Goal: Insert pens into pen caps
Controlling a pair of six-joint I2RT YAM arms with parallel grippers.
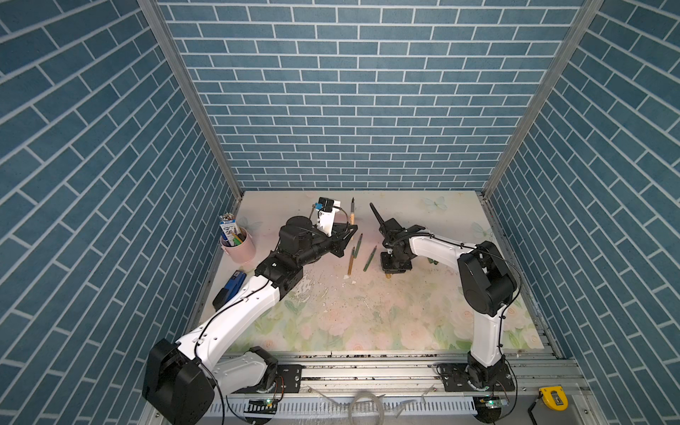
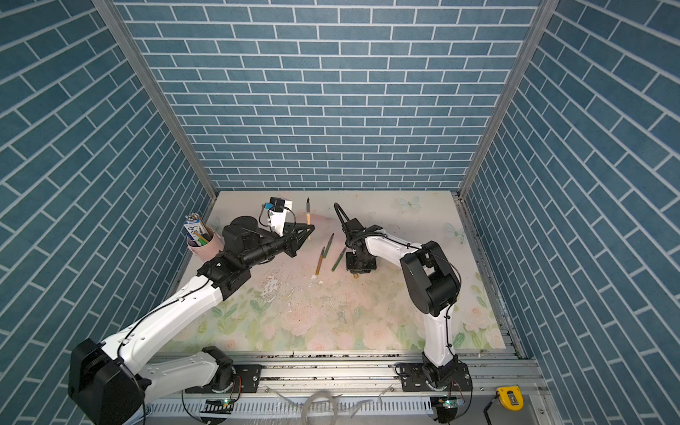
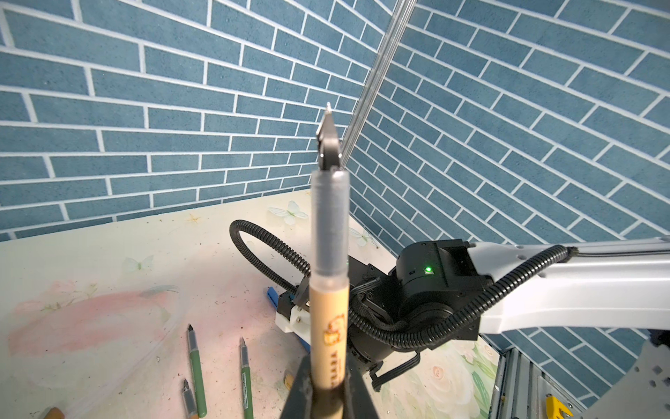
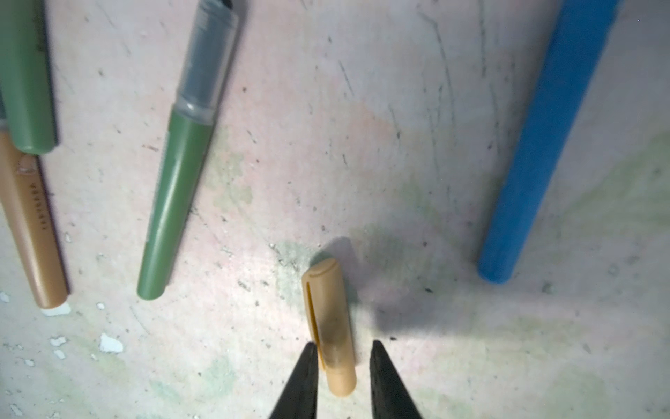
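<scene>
My left gripper is shut on a tan pen [image 3: 328, 328], held upright with its nib uppermost, in the air over the table. My right gripper points down with fingers parted, just above a tan pen cap [image 4: 331, 314] lying on the table; whether the cap is between the fingertips in depth is hard to tell, but it does not appear gripped. Green pens [image 4: 174, 195] and a tan pen [image 4: 31, 230] lie left of the cap; a blue pen or marker [image 4: 537, 160] lies right of it.
A pink cup [image 1: 239, 249] of stationery stands at the left edge, with a blue object [image 1: 228, 289] in front of it. The front middle of the table [image 1: 354, 318] is free. Tiled walls enclose the table.
</scene>
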